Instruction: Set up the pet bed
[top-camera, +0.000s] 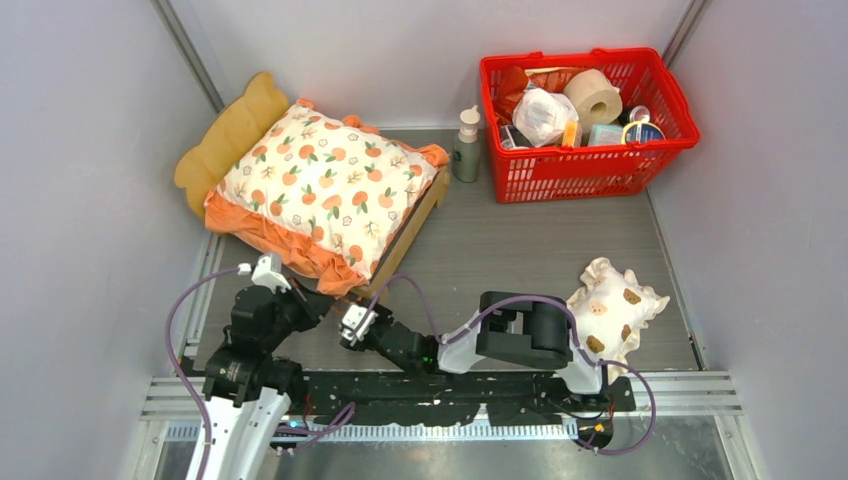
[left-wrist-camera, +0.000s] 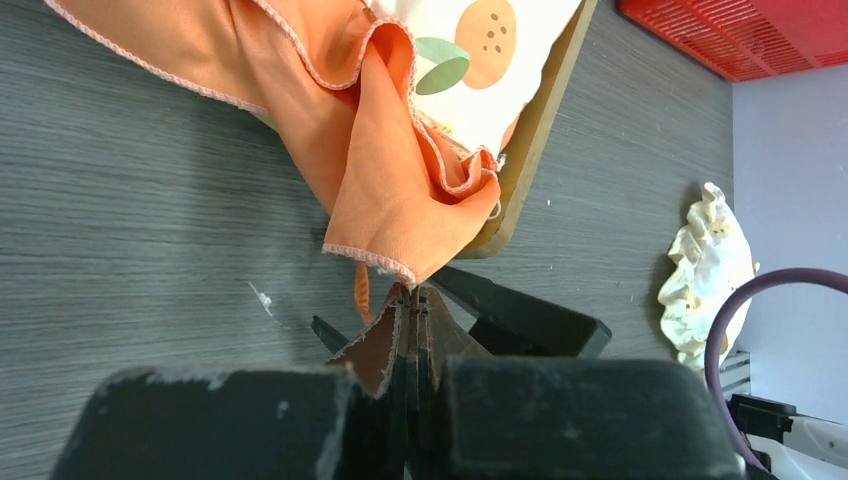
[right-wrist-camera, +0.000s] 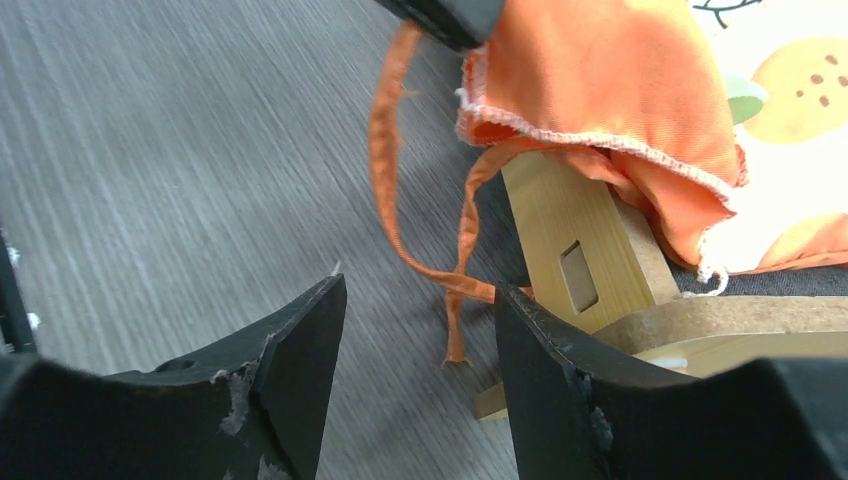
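A wooden pet bed frame holds an orange-printed cushion with an orange ruffle, whose front corner hangs over the frame. My left gripper is at that front corner, shut, with the ruffle's edge right at its fingertips. An orange tie hangs beside the frame's corner. My right gripper stands open by that corner, the tie passing in the space ahead of and between its fingers. A small cow-print pillow lies at the right.
A red basket of goods stands at the back right. A pump bottle is beside the bed. The floor between bed and small pillow is clear. Walls close in on three sides.
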